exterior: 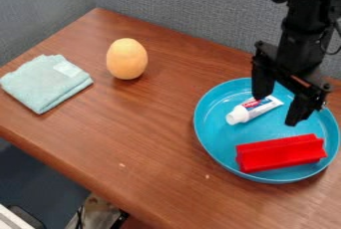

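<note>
My black gripper [282,98] is low over the right side of a blue plate [218,131], its fingers apart and open around the area just above a white toothpaste tube [244,113]. A red block [280,153] lies on the front of the plate. Whether the fingertips touch the tube cannot be told.
An orange ball [127,58] stands on the wooden table [120,153] at the left back, and a folded pale cloth [47,82] lies at the left edge. The table's middle is clear; a grey wall rises behind.
</note>
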